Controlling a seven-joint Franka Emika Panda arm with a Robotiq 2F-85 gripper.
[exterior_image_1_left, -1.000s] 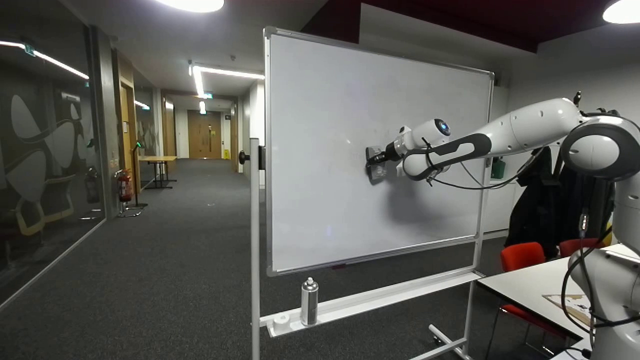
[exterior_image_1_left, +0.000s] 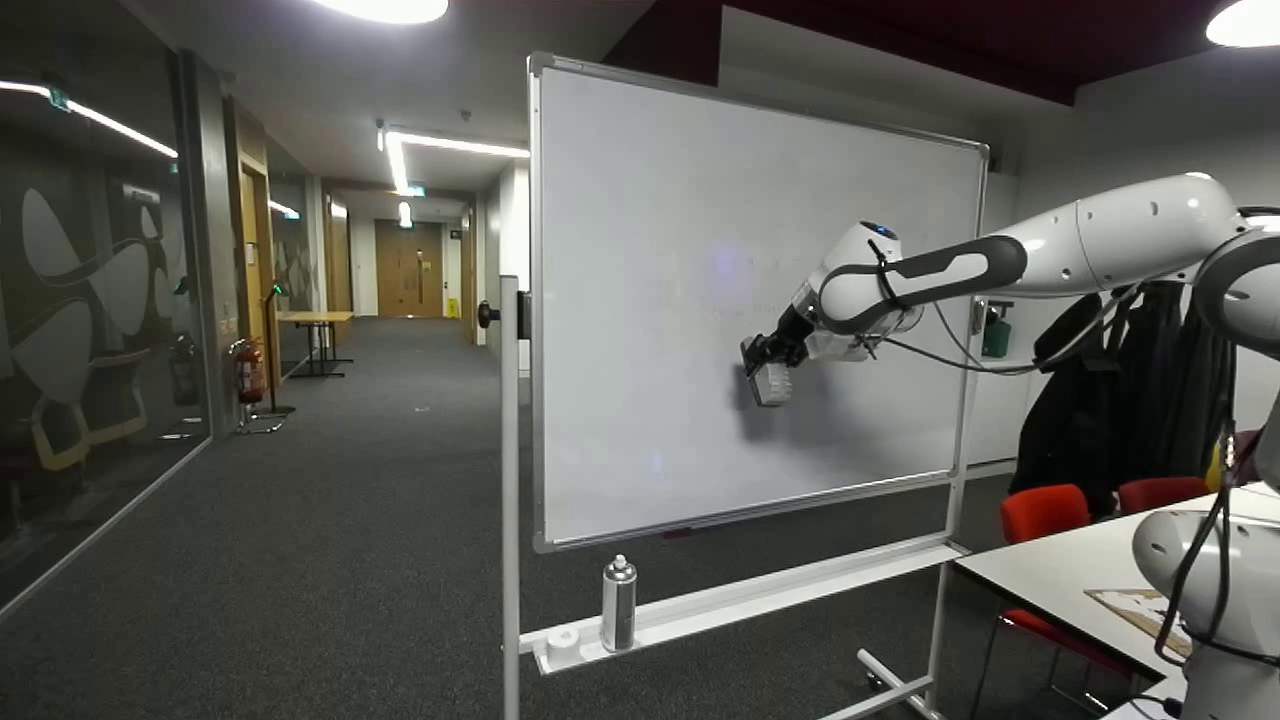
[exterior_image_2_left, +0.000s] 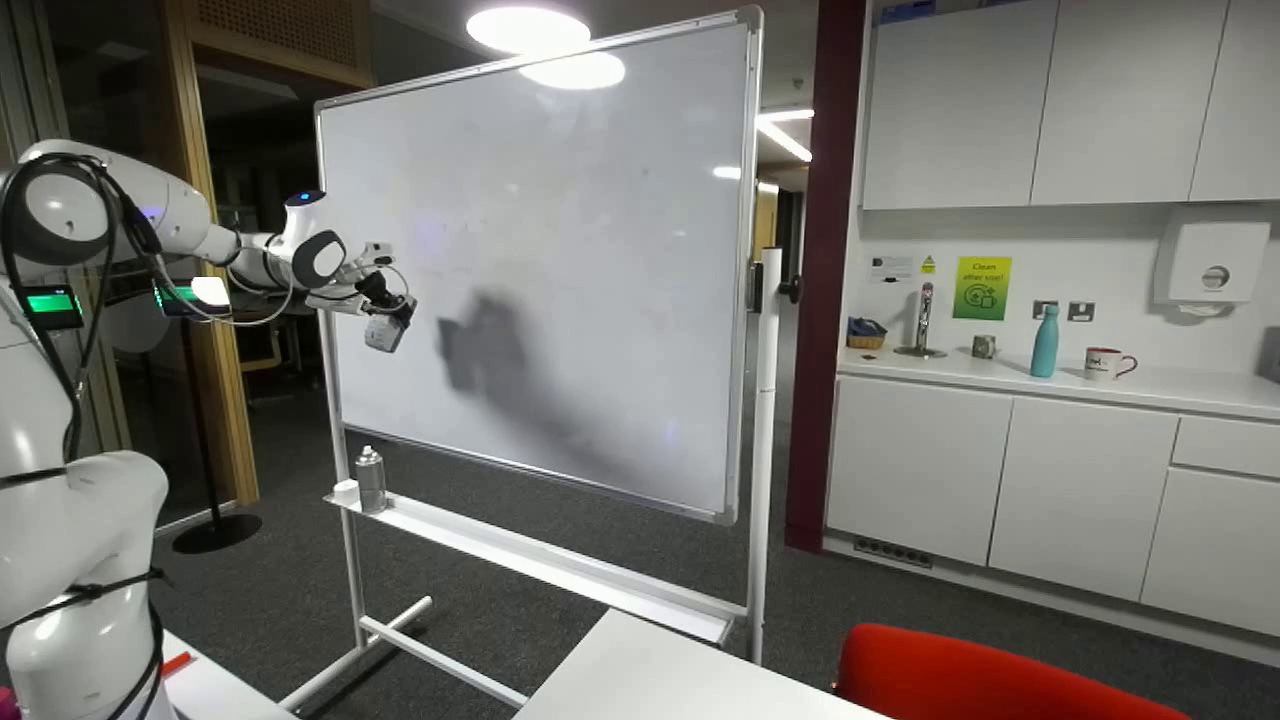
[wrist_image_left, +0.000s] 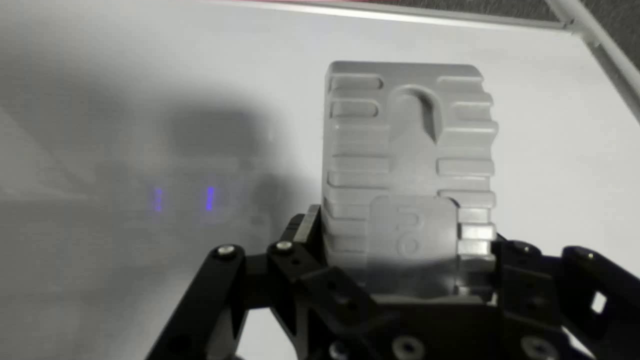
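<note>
A grey ribbed whiteboard eraser (wrist_image_left: 414, 162) is clasped between the black fingers of my gripper, which is shut on it. In exterior view 1 the gripper (exterior_image_1_left: 774, 346) holds the eraser (exterior_image_1_left: 771, 382) in front of the whiteboard (exterior_image_1_left: 648, 240), right of the board's middle. Exterior view 2 shows open air between the eraser (exterior_image_2_left: 386, 330) and the whiteboard (exterior_image_2_left: 600, 240), with the arm's shadow cast on the surface. No clear writing shows on the board.
A metal spray can (exterior_image_1_left: 618, 604) and a small white roll-like object (exterior_image_1_left: 561, 646) stand on the ledge (exterior_image_1_left: 768, 596) below the board. Nearby are a white table (exterior_image_1_left: 1080, 558) and red chairs (exterior_image_1_left: 1041, 514). Space directly before the board is free.
The eraser has moved from against or close to the board to a lower position, slightly right and farther from the surface. My arm has drawn back, its wrist tilted downward, still gripping it.
</note>
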